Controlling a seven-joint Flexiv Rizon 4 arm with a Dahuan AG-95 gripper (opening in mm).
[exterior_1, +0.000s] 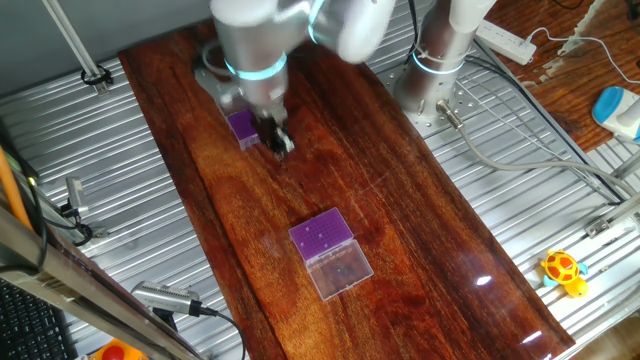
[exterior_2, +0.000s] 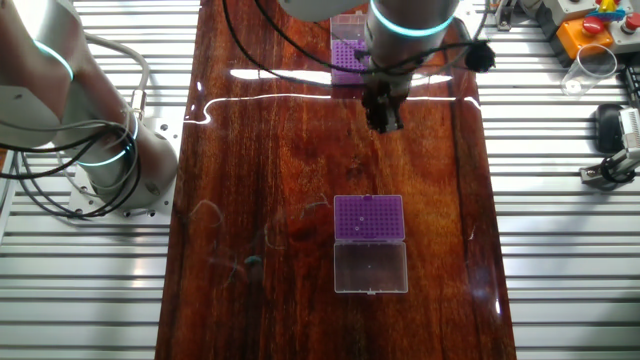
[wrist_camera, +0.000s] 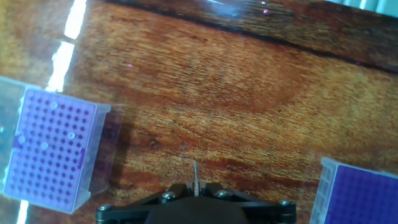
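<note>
A purple tube rack with its clear lid folded open lies on the wooden table. A few small pale tubes dot this rack, which also shows at the left of the wrist view. Farther back, a second purple rack is partly covered by the arm; its corner appears at lower right in the wrist view. Between the two racks, above bare wood, hangs my gripper, its fingers together. A thin pale sliver stands at their middle; whether it is a held piece or the fingertips' edge is unclear.
Bare wood surrounds the near rack. Loose black cables hang around the arm. A camera stands beside the table's left edge, and a toy turtle sits off to the right.
</note>
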